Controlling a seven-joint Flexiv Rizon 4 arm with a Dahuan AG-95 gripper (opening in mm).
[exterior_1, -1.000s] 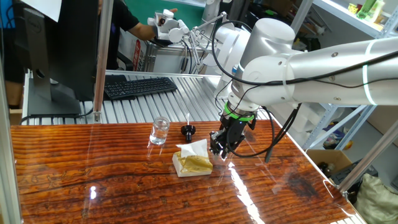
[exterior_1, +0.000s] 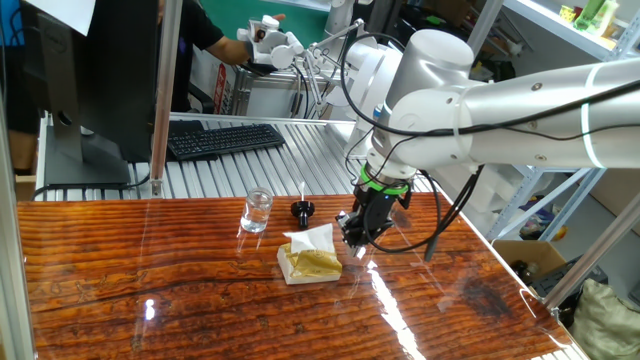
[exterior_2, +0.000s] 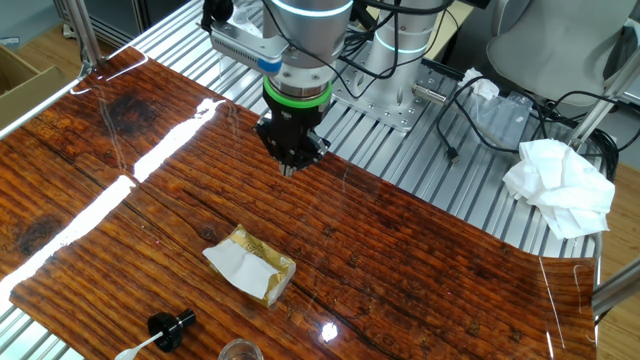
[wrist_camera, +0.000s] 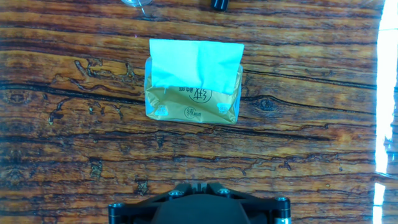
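A gold and white tissue pack (exterior_1: 315, 266) lies on the glossy wooden table, a white tissue (wrist_camera: 196, 64) sticking out of its top. In the wrist view the pack (wrist_camera: 193, 106) is upper centre, clear of my gripper at the bottom edge. The fingertips there sit close together with nothing visible between them. From the second exterior view, my gripper (exterior_2: 287, 170) points down above the table on the robot-base side of the pack (exterior_2: 281, 275), apart from it.
A glass of clear liquid (exterior_1: 256, 212) and a small black holder (exterior_1: 302, 212) with a white-tipped item stand beyond the pack. A keyboard (exterior_1: 225, 141) and monitor (exterior_1: 105, 95) occupy the metal surface behind. Crumpled white material (exterior_2: 560, 187) lies near the table's edge. Much of the tabletop is bare.
The gripper's finger linkage looks slightly different from one second ago. The arm, the tissue pack and the other tabletop objects appear unmoved.
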